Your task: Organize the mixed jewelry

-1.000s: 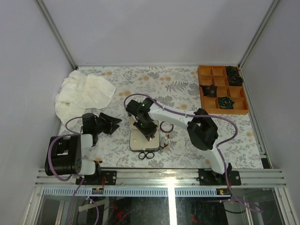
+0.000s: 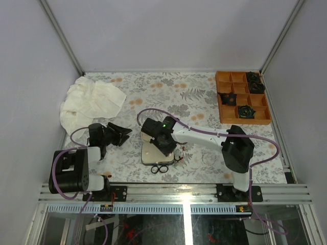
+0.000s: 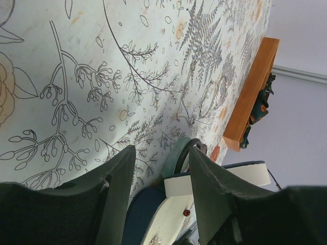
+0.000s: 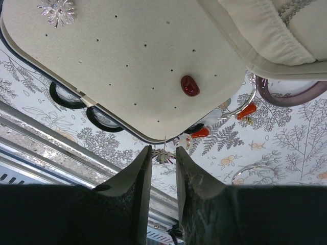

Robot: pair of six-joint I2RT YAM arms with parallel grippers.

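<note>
An open cream jewelry box (image 2: 153, 154) lies at the front middle of the table. In the right wrist view, its cream panel (image 4: 143, 61) bears a dark red oval piece (image 4: 189, 86) and a silver flower-shaped piece (image 4: 59, 11). My right gripper, over the box's front right part, is shut on a small silver spiky flower piece (image 4: 163, 156) at its fingertips. To the left of the box, my left gripper stands partly open with nothing between its fingers; beyond them shows the box's edge (image 3: 179, 186).
Beside the box lie two black rings (image 2: 159, 169), orange-red pieces (image 4: 248, 111), a purple bangle (image 4: 291, 97) and a thin silver bangle (image 4: 255, 171). A wooden compartment tray (image 2: 225, 112) holding dark items stands back right; white cloth (image 2: 89, 102) lies back left. The table's back middle is clear.
My right gripper has shifted slightly right and toward the front over the box, and its arm now covers the bangle beside it. The left arm looks unmoved.
</note>
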